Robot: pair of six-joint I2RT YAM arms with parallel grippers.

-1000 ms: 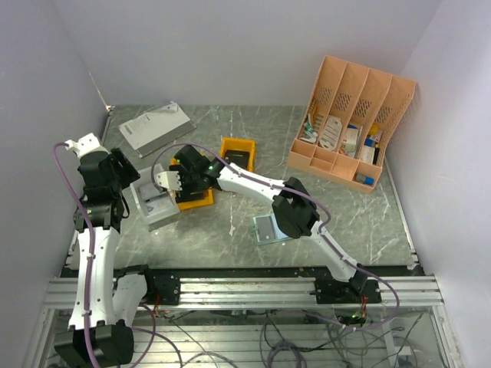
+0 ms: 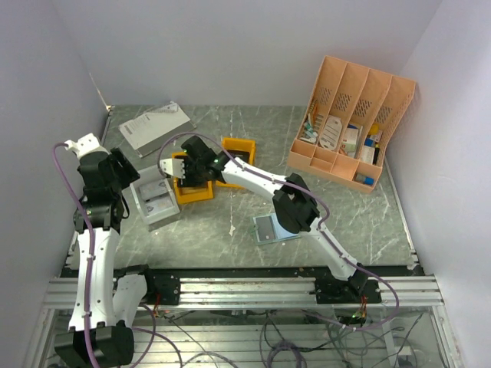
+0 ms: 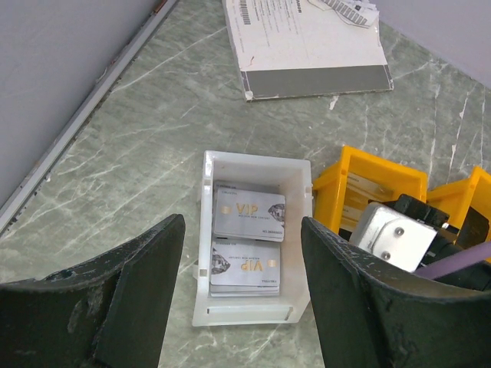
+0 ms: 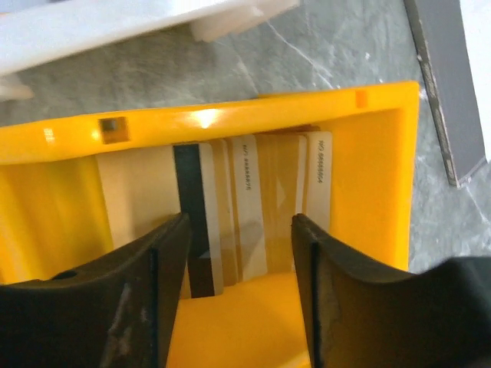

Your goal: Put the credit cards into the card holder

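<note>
Several credit cards marked VIP (image 3: 249,212) lie in two stacks inside a white bin (image 3: 202,264). More cards (image 4: 247,192) lie overlapping one another in the nearer yellow bin (image 4: 374,172). My right gripper is over that yellow bin, its fingertips spread apart in front of the cards with none held between them. To the left of the white bin in the top view, my left gripper hangs open and empty. The right arm hides part of the yellow bins from above.
A second yellow bin (image 2: 245,143) sits to the right of the first. A white box (image 2: 157,129) lies behind the bins. A peach organiser (image 2: 349,159) stands at the back right, and a small flat item (image 2: 266,228) lies near the right arm. The front middle table is clear except for the small flat item.
My right gripper has shifted slightly to the right over the yellow bins, and its arm covers more of the second one. The left arm stays where it was.
</note>
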